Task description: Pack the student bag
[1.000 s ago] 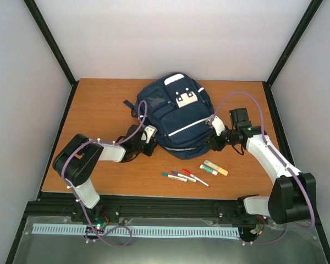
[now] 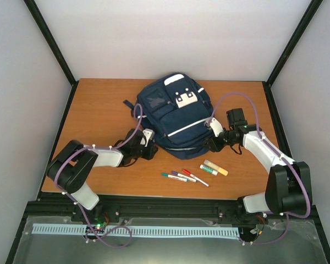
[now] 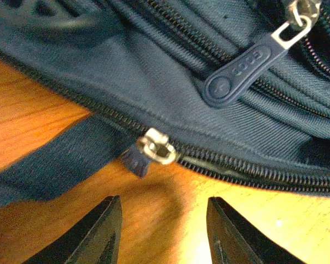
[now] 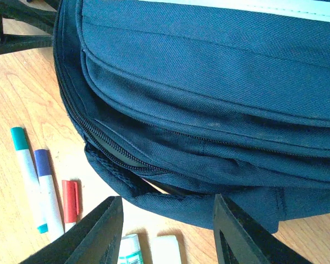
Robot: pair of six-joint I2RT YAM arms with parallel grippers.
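Note:
A navy backpack [image 2: 176, 115] lies on the wooden table [image 2: 99, 104]. My left gripper [image 2: 151, 151] is at its lower left; in the left wrist view its open fingers stand just before a zipper edge with a metal slider [image 3: 157, 147], a larger pull tab [image 3: 236, 74] above. My right gripper [image 2: 209, 144] is at the bag's lower right, open over its bottom zipped edge [image 4: 126, 157]. Markers [image 2: 176, 179], a red pen [image 2: 195, 177], a green-labelled glue stick [image 2: 208, 169] and a yellow tube [image 2: 215, 167] lie below the bag.
Bare table lies to the left and upper right of the bag. Dark frame posts and pale walls bound the table on the sides and back.
The left arm has shifted slightly at its base and elbow, its gripper a little lower. The right arm's elbow has moved slightly left. The bag and small items look unchanged.

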